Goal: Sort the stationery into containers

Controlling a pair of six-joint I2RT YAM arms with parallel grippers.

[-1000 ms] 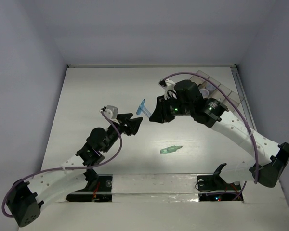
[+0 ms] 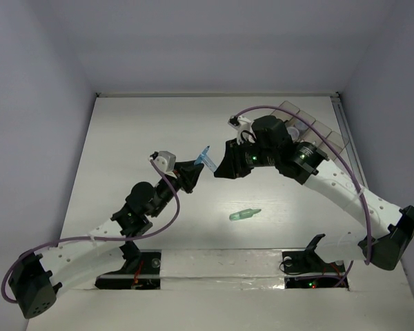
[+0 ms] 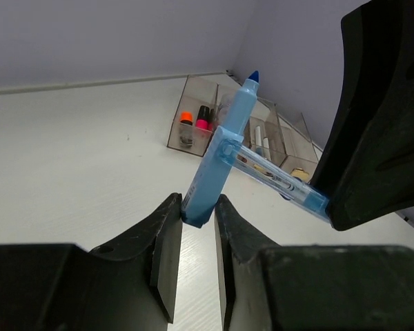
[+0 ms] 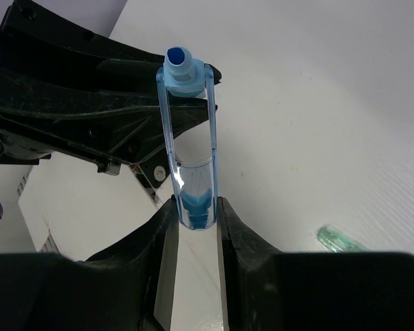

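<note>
Between my two grippers hangs a blue pen-like piece (image 3: 217, 162) with a clear part (image 4: 194, 183) branching off at an angle. My left gripper is shut on the lower end of the blue body, whose dark-blue tip points up. The end of the clear part lies between the fingers of my right gripper, close against them; whether they still clamp it cannot be told. A green tube (image 2: 245, 214) lies on the table in front. At the back right stands a clear organizer (image 3: 203, 114) with several compartments.
Orange-capped (image 3: 186, 124) and pink-banded (image 3: 203, 118) items stand in the organizer's near-left compartment, pale sticks in another. My right arm (image 2: 345, 193) partly covers the organizer from above. The table's left and centre back are clear.
My left gripper was open beside the blue body; it has moved slightly right and shut on it. The blue piece has shifted barely. My right arm is almost unmoved.
</note>
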